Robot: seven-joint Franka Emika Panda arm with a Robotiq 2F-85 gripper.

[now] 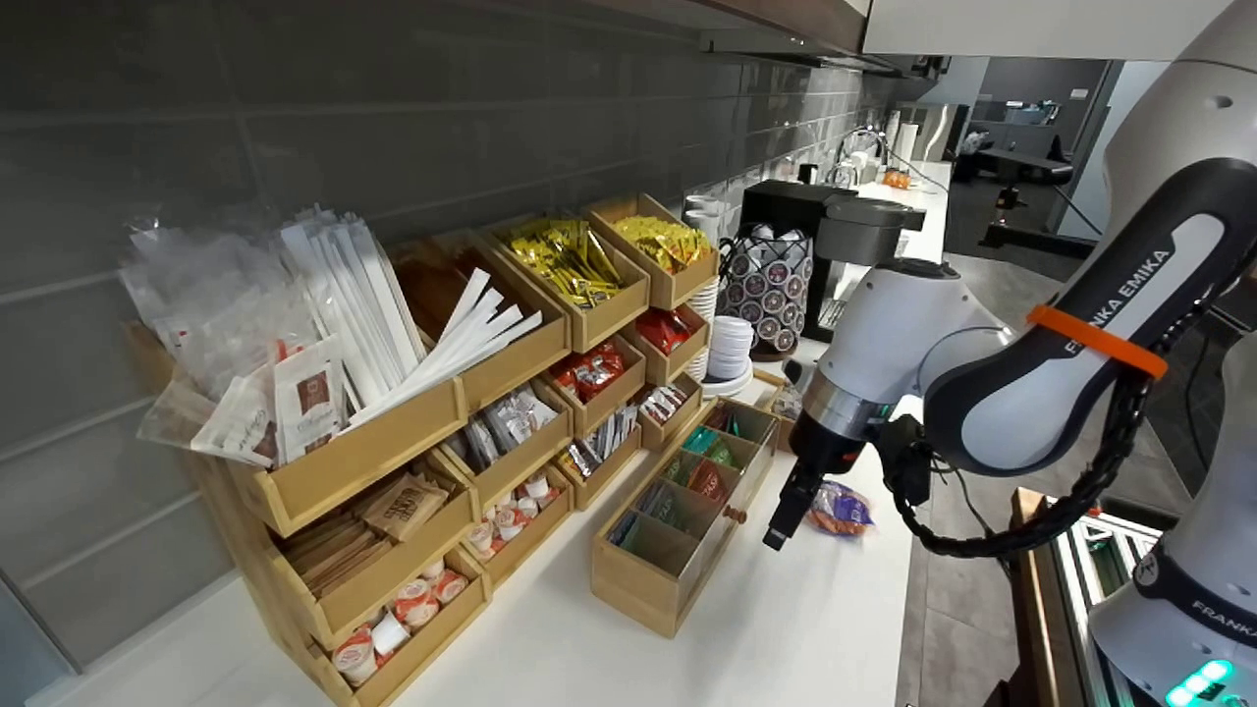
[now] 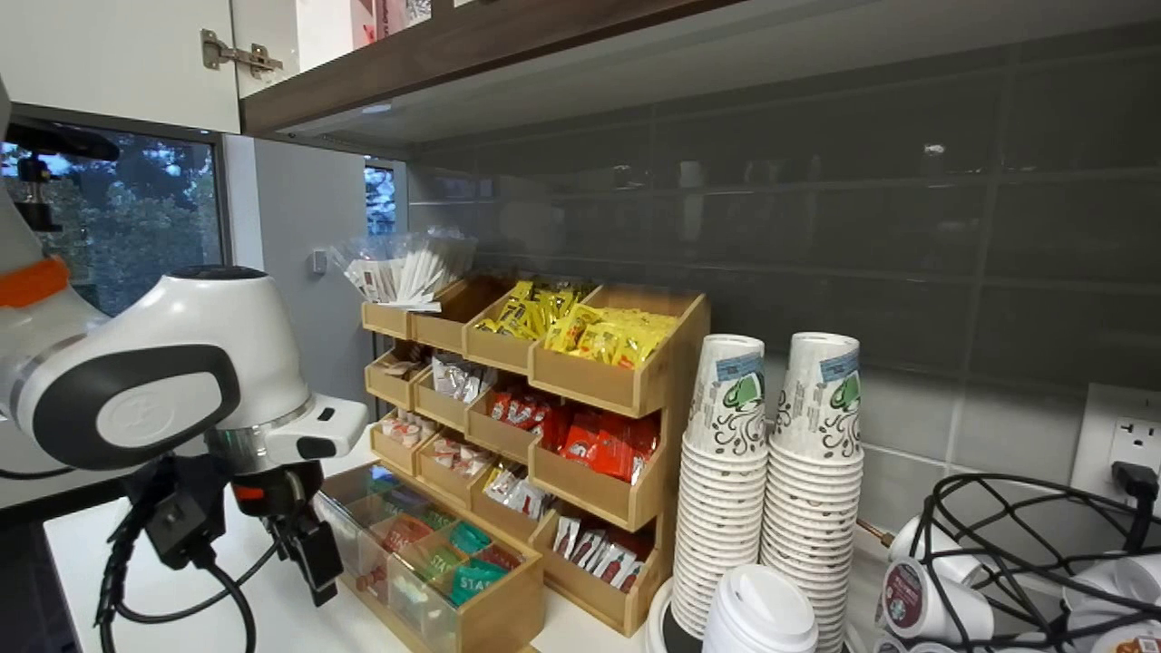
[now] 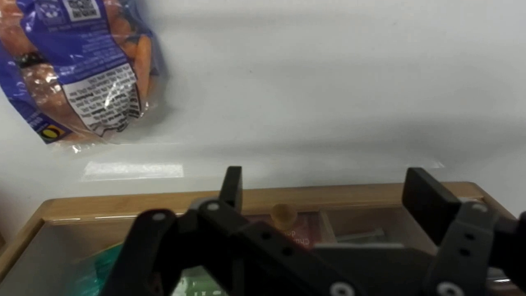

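Note:
My gripper is open, its dark fingers spread wide with nothing held between them. In exterior view 1 the gripper (image 1: 775,536) hangs tilted above the counter, on the knob side of the wooden tea box (image 1: 642,589). The wrist view shows that box's wooden edge (image 3: 345,193) and round knob (image 3: 284,216) past the fingers. A purple-and-clear bag of carrots (image 3: 98,69) lies flat on the white counter, upper left in the wrist view and apart from the fingers. Exterior view 1 has the same bag (image 1: 840,509) just beyond the gripper.
A tiered wooden rack (image 1: 354,465) of packets and creamers stands along the wall. Stacked paper cups (image 2: 718,490) and a wire pod basket (image 2: 1012,544) are near its end. White counter (image 1: 801,625) lies bare in front of the tea box.

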